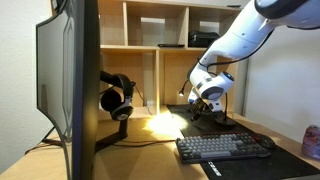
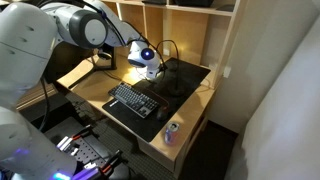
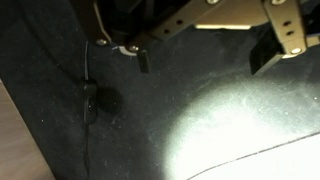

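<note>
My gripper is open, its two dark fingers spread apart at the top of the wrist view with nothing between them. Below it lies the black desk mat (image 3: pixel 140 140), partly lit by a bright patch of light. A thin black cable with an inline switch (image 3: pixel 89 101) runs down the mat at the left of that view. In exterior view 1 the gripper (image 1: pixel 196 105) is low over the back of the mat, behind the grey keyboard (image 1: pixel 220 147). Whether the fingertips touch the mat I cannot tell.
The dark mouse (image 1: pixel 264 141) lies right of the keyboard, and a colourful can-like object (image 1: pixel 311 142) stands at the right edge. Headphones (image 1: pixel 117 101) hang on a stand beside the large monitor (image 1: pixel 68 85). Wooden shelves (image 1: pixel 150 48) rise behind the desk.
</note>
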